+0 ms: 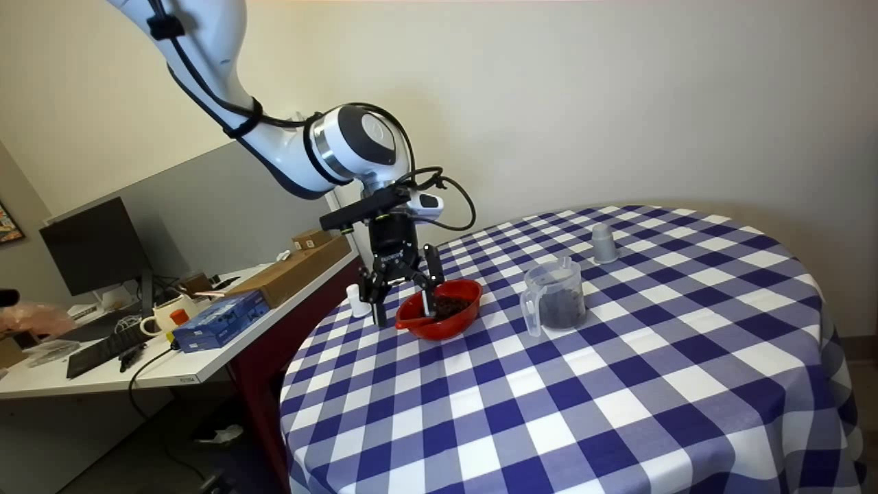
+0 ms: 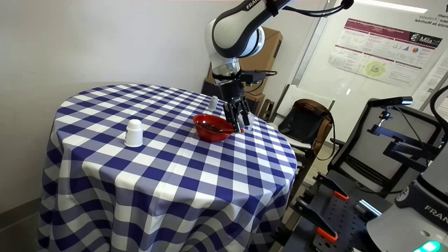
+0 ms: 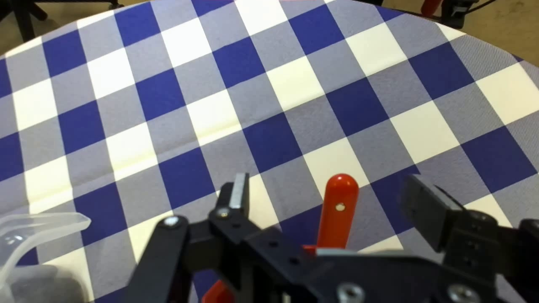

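A red bowl (image 1: 462, 320) with dark contents stands on the checkered table. Over its rim leans a red-handled utensil (image 3: 338, 209), its rounded end pointing outward. My gripper (image 1: 405, 315) is open, lowered at the bowl's handle side; one finger shows in front of the bowl's inside in exterior view 1. In the wrist view the handle shows in the gap between the spread fingers, apart from both. Exterior view 2 shows the gripper (image 2: 236, 126) over the rim where the handle sticks out. My gripper's own body hides most of the bowl in the wrist view.
A clear measuring jug (image 1: 568, 300) with dark contents stands beside the bowl. White cups (image 2: 134, 133) stand upside down, one (image 1: 605, 244) beyond the jug and another (image 1: 358, 301) behind the gripper. The near part of the checkered tablecloth (image 1: 527, 412) is clear.
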